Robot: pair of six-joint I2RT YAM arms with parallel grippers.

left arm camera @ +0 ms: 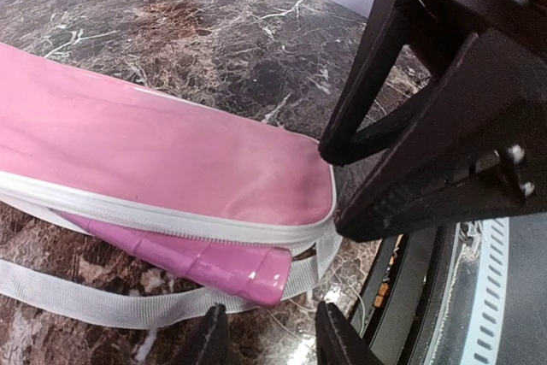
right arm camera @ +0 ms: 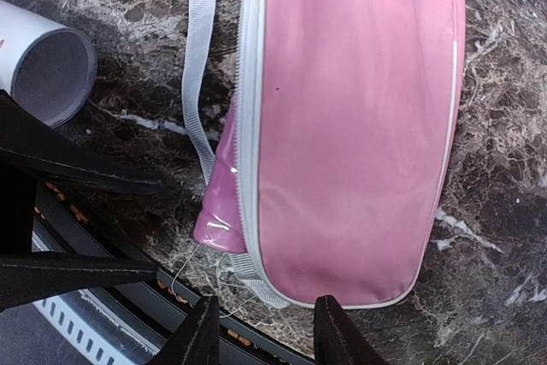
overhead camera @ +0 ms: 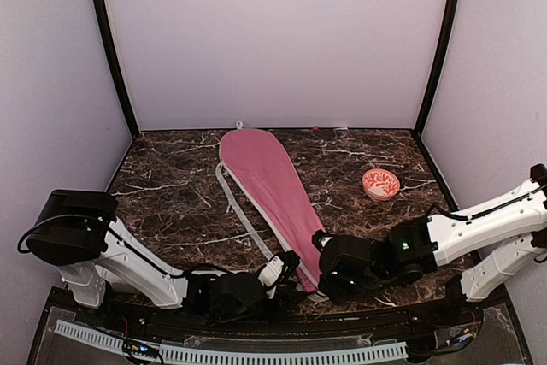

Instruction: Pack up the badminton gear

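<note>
A long pink racket bag point(overhead camera: 261, 168) with a white zip edge lies aslant on the dark marbled table, narrow end toward me. From its zip side pokes a glossy pink handle end, also visible in the right wrist view point(right arm camera: 220, 220). My left gripper point(overhead camera: 292, 279) is open beside this end, with nothing between its fingers. On the bag's other side stands my right gripper point(overhead camera: 323, 262), open, its fingers point(left arm camera: 389, 203) close to the bag's end edge; contact cannot be told. A light grey strap point(left arm camera: 128, 307) runs along the zip side.
A red-and-white patterned bowl point(overhead camera: 380, 183) stands at the right. A hollow white cylinder point(right arm camera: 51, 74) lies near the left gripper. The front rail is close below both grippers; the table's back left is clear.
</note>
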